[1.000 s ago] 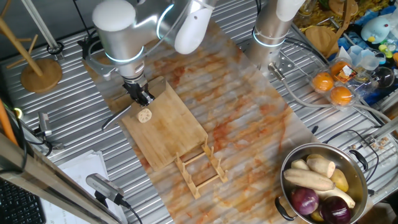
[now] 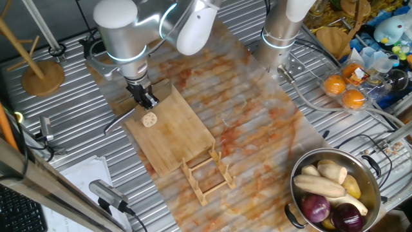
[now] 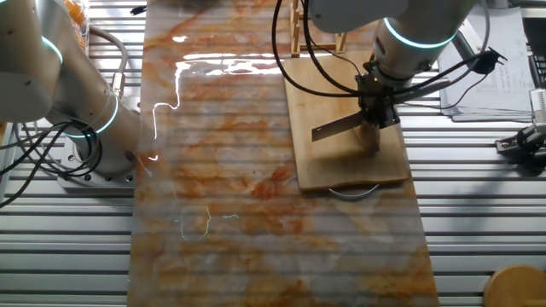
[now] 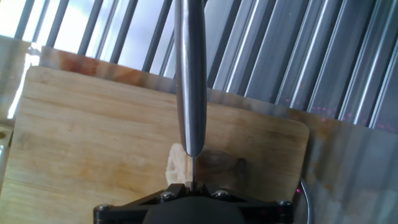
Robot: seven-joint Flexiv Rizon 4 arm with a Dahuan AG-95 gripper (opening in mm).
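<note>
My gripper point(image 2: 149, 103) is shut on a knife over the wooden cutting board point(image 2: 174, 132). The metal knife handle point(image 4: 191, 81) points away from the gripper, out past the board's edge. In the second exterior view the broad knife blade point(image 3: 337, 126) reaches over the board. A pale lotus root slice point(image 2: 149, 120), with holes in its face, stands at the blade. From the wrist, the pale piece point(image 4: 177, 165) shows just left of the blade. A dark brown patch lies to the blade's right; I cannot tell whether it is food or shadow. The blade's cutting edge is hidden.
Touching the board's far end is a small wooden rack point(image 2: 209, 179). A steel pot point(image 2: 297, 171) of vegetables stands at the right. My own arm point(image 2: 280, 38) is mounted beyond the marbled mat point(image 2: 257, 148), whose middle is clear.
The arm and knife have shifted very slightly. The board, the slice and the rack look the same.
</note>
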